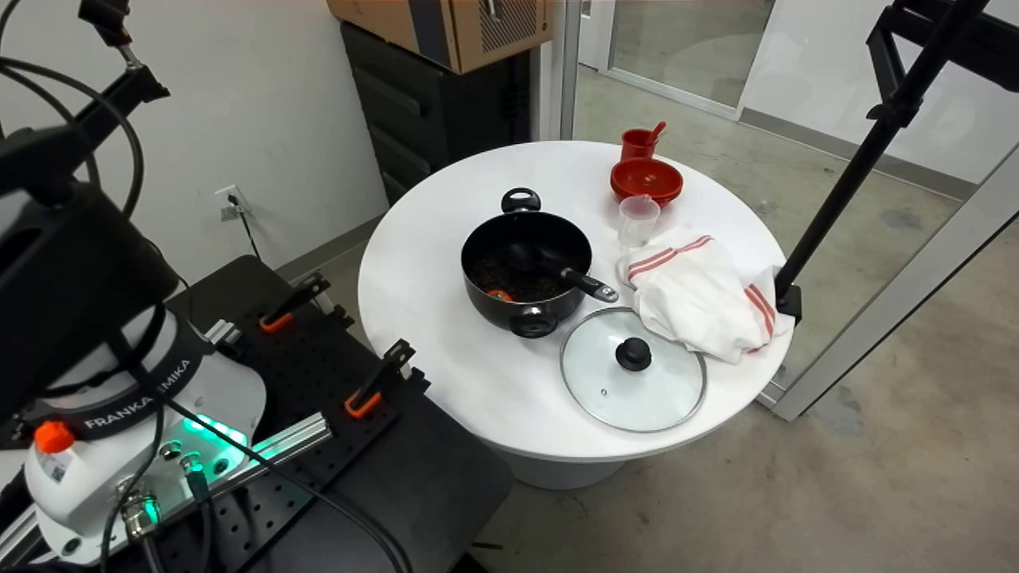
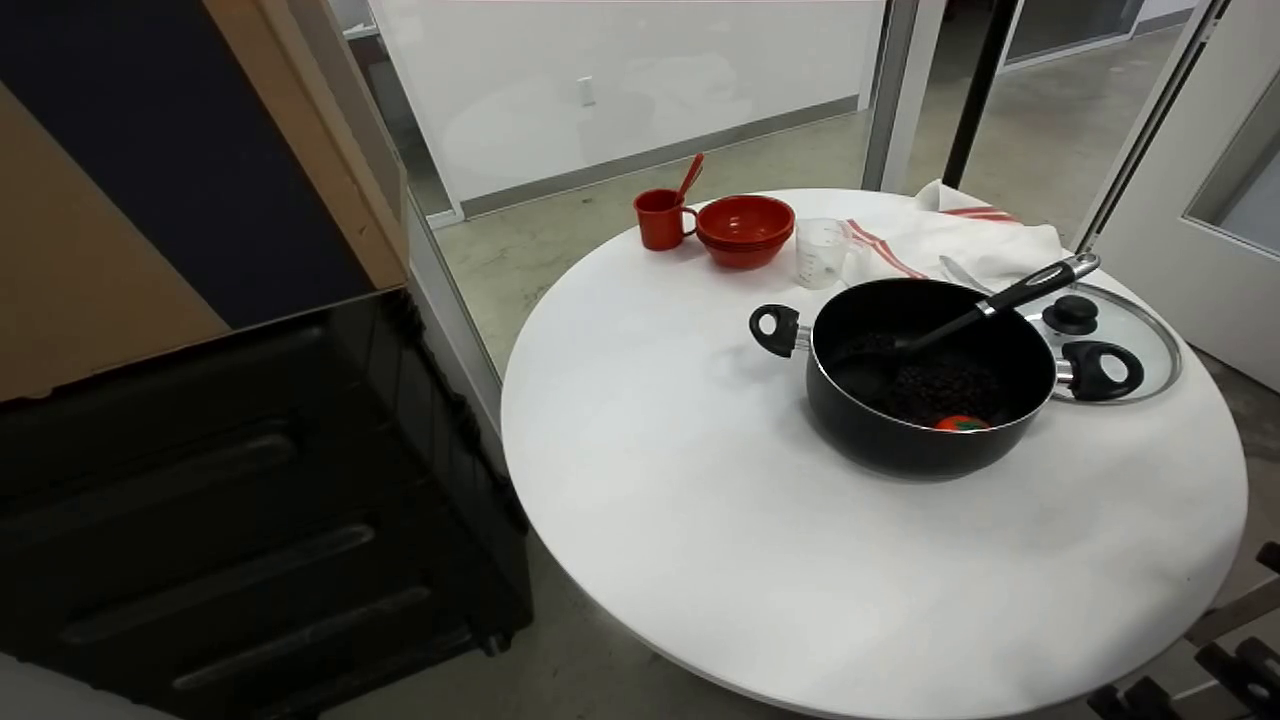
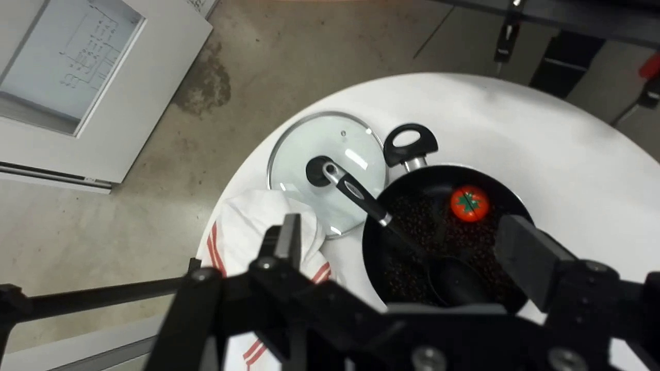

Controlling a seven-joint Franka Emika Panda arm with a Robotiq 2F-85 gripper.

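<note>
A black pot (image 1: 482, 286) stands on the white round table, two loop handles on its sides. Inside it are dark beans (image 3: 411, 216), a red tomato (image 3: 470, 203) with a green top, and a black ladle (image 3: 405, 235) whose handle leans out over the rim. The glass lid (image 1: 611, 391) with its black knob lies flat beside the pot. In the wrist view my gripper is open above the table, its fingers (image 3: 526, 259) wide apart and nothing held between them. The pot's near edge is hidden by the gripper body.
A white towel with red stripes (image 1: 702, 305) lies beside the lid. Behind it are a clear measuring cup (image 2: 821, 252), red bowls (image 2: 744, 228) and a red mug (image 2: 659, 221) with a red utensil. Bare table (image 2: 672, 480) lies on the pot's other side.
</note>
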